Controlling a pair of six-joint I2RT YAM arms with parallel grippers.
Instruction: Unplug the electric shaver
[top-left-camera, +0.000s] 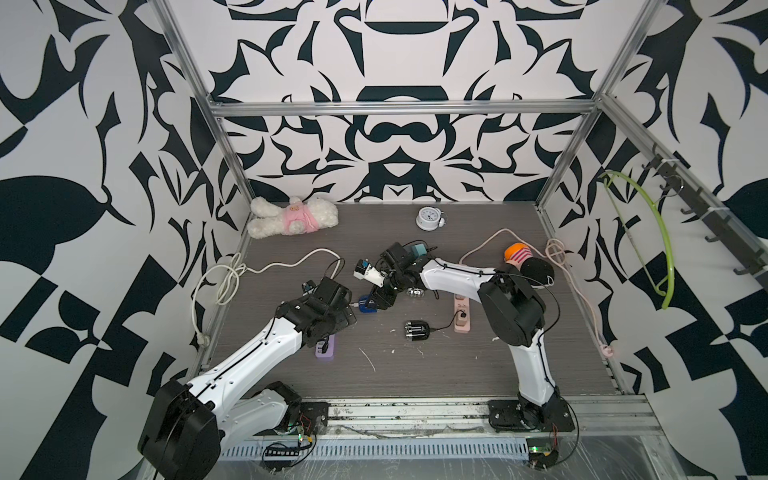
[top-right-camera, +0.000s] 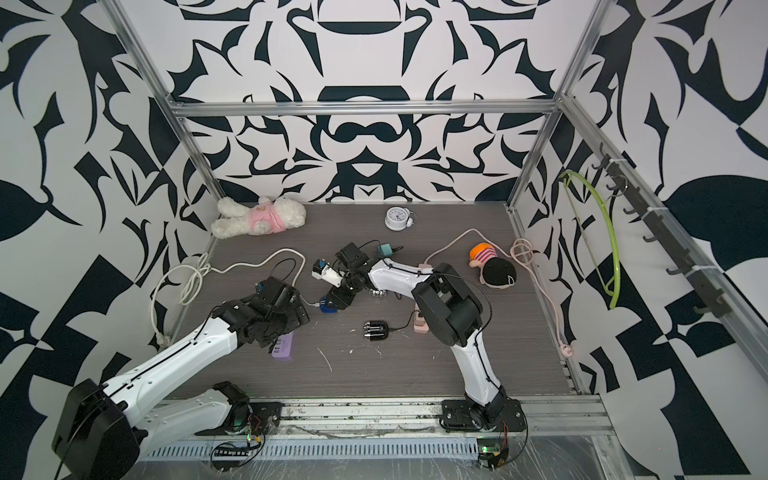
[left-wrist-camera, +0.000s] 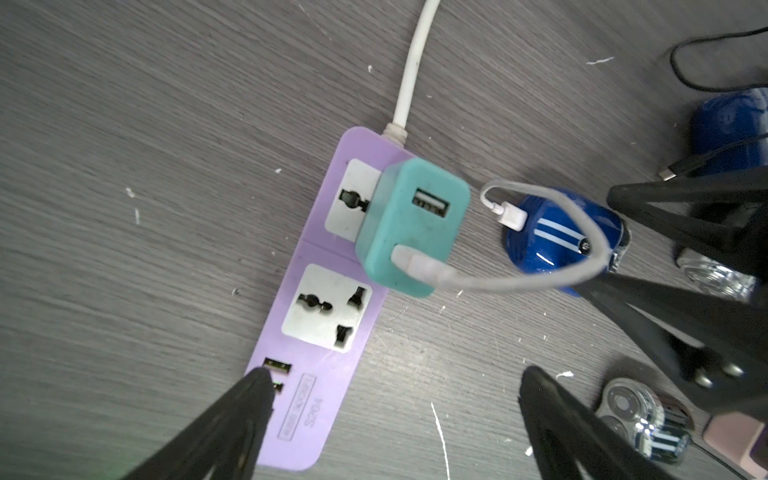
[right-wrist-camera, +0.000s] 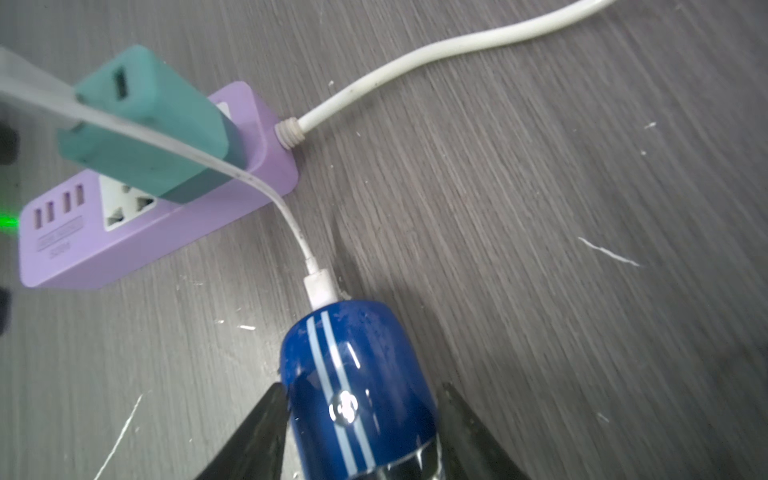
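A purple power strip (left-wrist-camera: 320, 400) carries a teal charger (left-wrist-camera: 412, 224), with a white cable (left-wrist-camera: 512, 284) running to a blue shaver (right-wrist-camera: 352, 384). My left gripper hangs open above the strip, nothing between its fingers. My right gripper is around the blue shaver's body, fingers on either side; whether they grip it is unclear.
A black shaver (top-left-camera: 417, 329), a pink strip (top-left-camera: 462, 320), another blue item (left-wrist-camera: 728, 120), a white plush toy (top-left-camera: 292, 216), a white round device (top-left-camera: 429, 217) and an orange-topped doll (top-left-camera: 518, 254) lie around. The front centre is fairly clear.
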